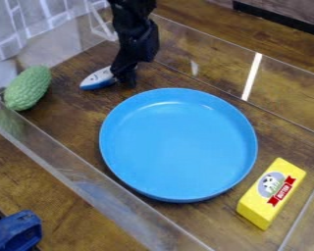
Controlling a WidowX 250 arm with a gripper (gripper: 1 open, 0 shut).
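My dark gripper (129,69) reaches down from the top centre onto the wooden floor, just right of a small white object with blue markings (97,80), which it touches or nearly touches. Its fingertips are dark and partly hidden, so whether they grip cannot be told. A blue plate (179,147) lies in the middle, below the gripper.
A green spiky vegetable (30,88) lies at the left by the clear wall. A yellow box (270,194) is at the lower right, a blue object (11,231) at the lower left. The floor right of the gripper is clear.
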